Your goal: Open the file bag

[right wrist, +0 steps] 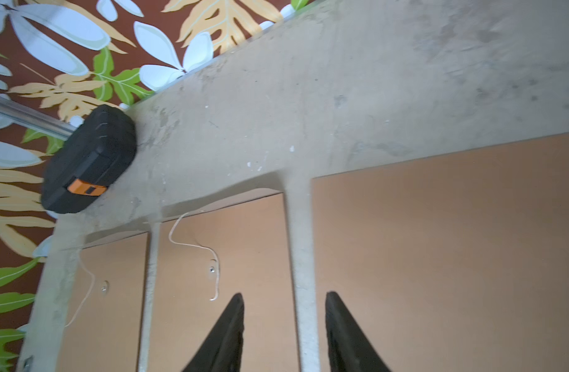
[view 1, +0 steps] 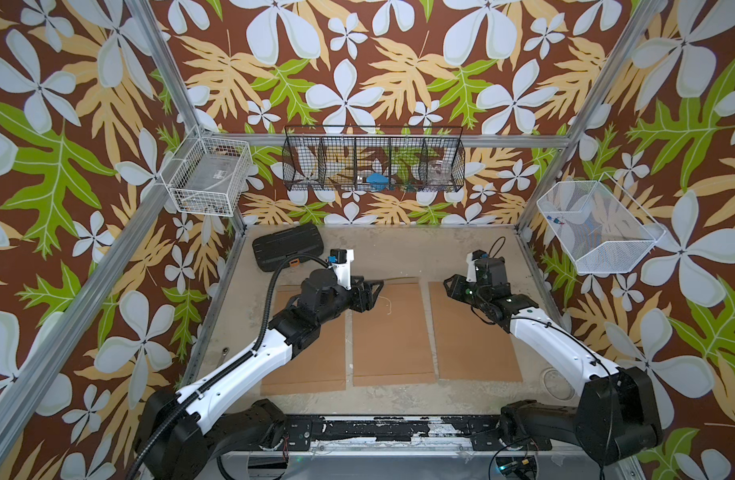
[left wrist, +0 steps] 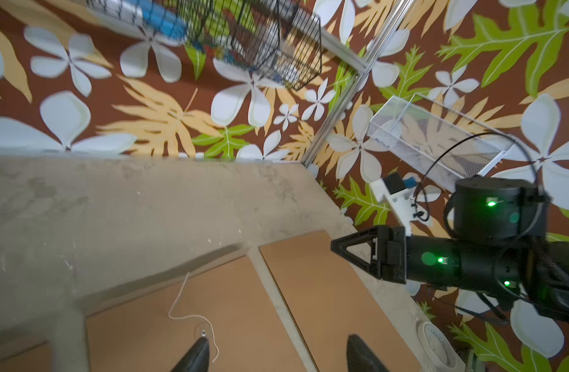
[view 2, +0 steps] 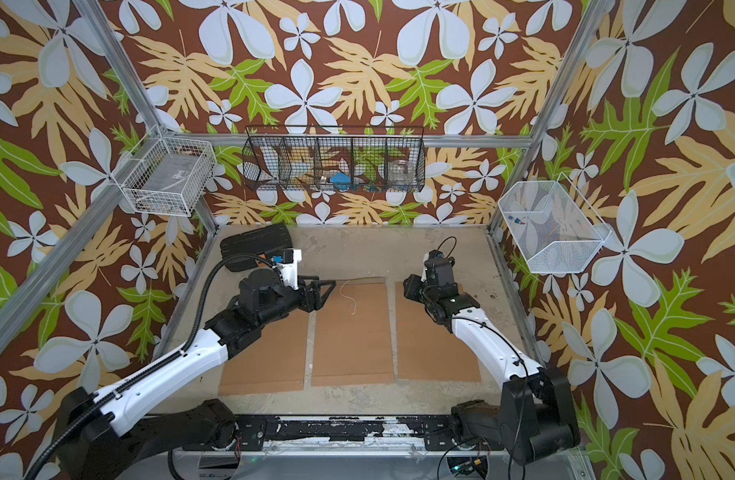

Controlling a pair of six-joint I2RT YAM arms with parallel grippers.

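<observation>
Three brown paper file bags lie side by side. The left bag (right wrist: pixel 114 279) and middle bag (right wrist: pixel 247 248) each show a loose white string and a small round button in the right wrist view. On the right bag (right wrist: pixel 445 260), the visible part is plain, with no string showing. My left gripper (view 1: pixel 374 291) hangs over the upper part of the middle bag, its fingers (left wrist: pixel 194 358) apart and empty. Near the right bag's upper left corner is my right gripper (view 1: pixel 451 288); its fingers (right wrist: pixel 231 331) are parted too, nothing between them.
A black case (view 1: pixel 288 246) lies at the back left. Wire baskets hang around: white on the left (view 1: pixel 211 176), black at the back (view 1: pixel 373 164), white mesh on the right (view 1: pixel 599 228). A tape roll (view 1: pixel 557 384) lies front right. The back strip of table is clear except for the black case at its left.
</observation>
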